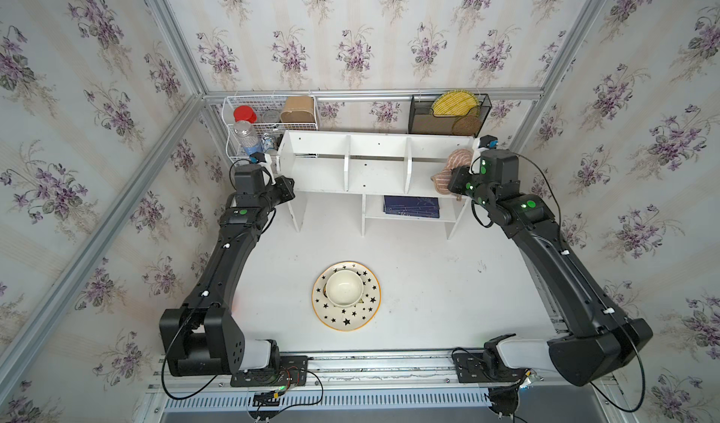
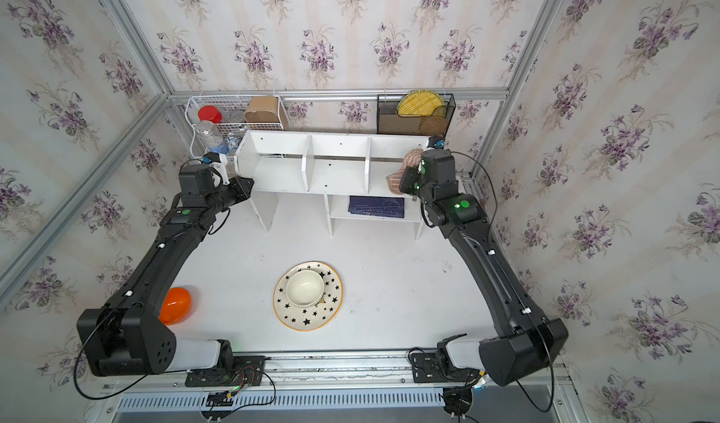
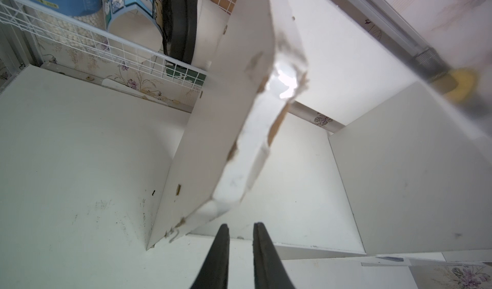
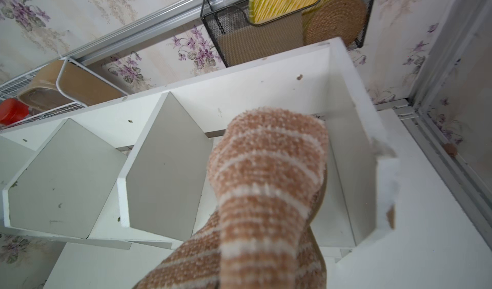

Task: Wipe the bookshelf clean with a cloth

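A white bookshelf with three upper compartments stands at the back of the table. The brown-and-white striped cloth hangs bunched in front of the rightmost compartment, partly reaching into it. My right gripper is shut on this cloth; its fingers are covered by the cloth in the right wrist view. At the shelf's left end, my left gripper is partly open and empty, its two dark fingers pointing toward the front edge of the left side panel, which has chipped corners.
A folded dark blue cloth lies on the lower right shelf. Behind are a white wire rack at left and a black mesh basket at right. A starred plate carries a bowl. The table's right half is clear.
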